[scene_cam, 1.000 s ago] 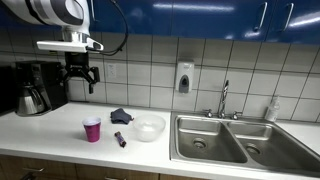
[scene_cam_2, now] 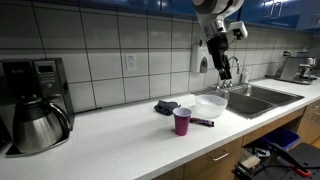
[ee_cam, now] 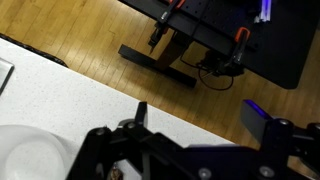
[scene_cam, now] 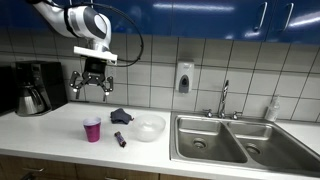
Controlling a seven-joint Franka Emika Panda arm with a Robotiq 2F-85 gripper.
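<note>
My gripper (scene_cam: 91, 93) hangs well above the counter at the left in exterior view 1, pointing down. Its two fingers stand wide apart, with nothing between them. A magenta cup (scene_cam: 92, 129) stands upright on the counter below it; exterior view 2 also shows the cup (scene_cam_2: 182, 121). Right of the cup lies a small dark item with a reddish part (scene_cam: 120, 139). Beside that is a white bowl (scene_cam: 148, 127), seen partly in the wrist view as a white round shape (ee_cam: 30, 152). Behind the cup rests a crumpled dark cloth (scene_cam: 121, 116).
A double sink (scene_cam: 210, 144) with a faucet is set into the counter at the right. At the far left stands a coffee maker (scene_cam_2: 40, 103). Below the wrist view's counter edge show a wooden floor (ee_cam: 85, 55) and a dark stand (ee_cam: 270, 55). The front left counter is clear.
My arm has shifted to the right in exterior view 1. The gripper has come lower, and its fingers still show spread to either side. The objects on the counter have stayed in place.
</note>
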